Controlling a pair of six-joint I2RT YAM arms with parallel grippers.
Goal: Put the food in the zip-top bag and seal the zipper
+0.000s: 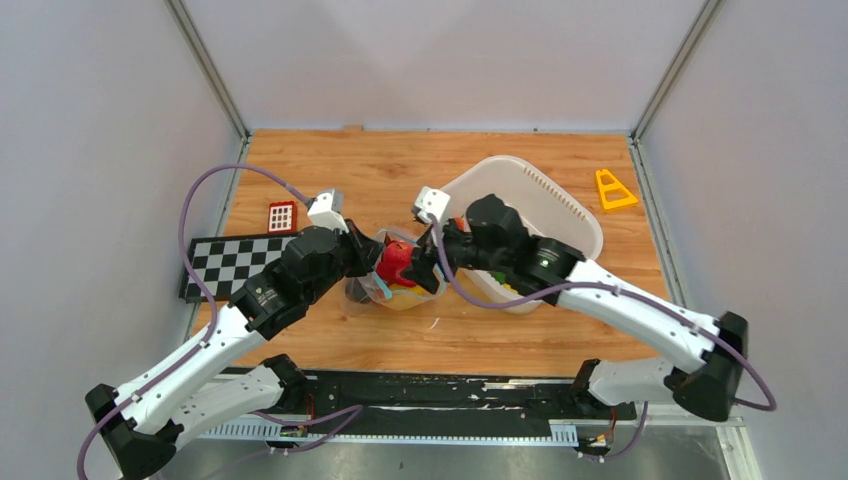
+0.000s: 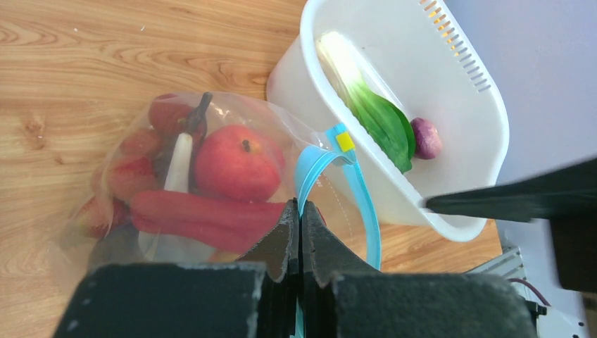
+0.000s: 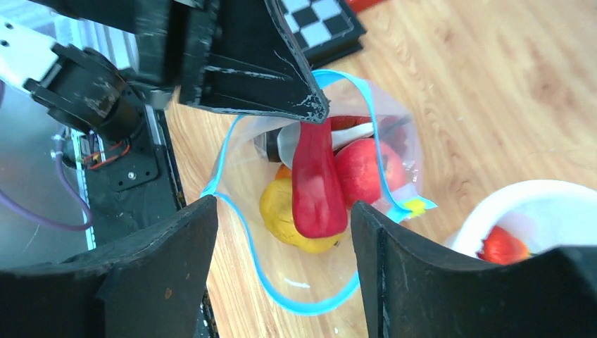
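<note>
The clear zip top bag (image 2: 84,232) with a blue zipper rim (image 3: 313,308) stands open-mouthed on the table. Inside it are a long red vegetable (image 3: 320,190), a round red fruit (image 3: 369,169), a yellow item (image 3: 281,215) and several more foods. My left gripper is shut on the bag's blue rim, which passes between its fingertips. Over the mouth, my right gripper stands open, its fingers apart with nothing held; the red vegetable shows beyond the gap. A leafy green vegetable (image 2: 373,113) and a purple onion (image 2: 426,139) lie in the white basket (image 2: 493,134).
The basket stands right beside the bag, and its near side is partly hidden by my right arm from above. A checkered board (image 1: 235,262), a red-and-white item (image 1: 282,217) and a yellow triangular piece (image 1: 616,190) lie farther out. Bare wood (image 1: 340,160) shows at the back.
</note>
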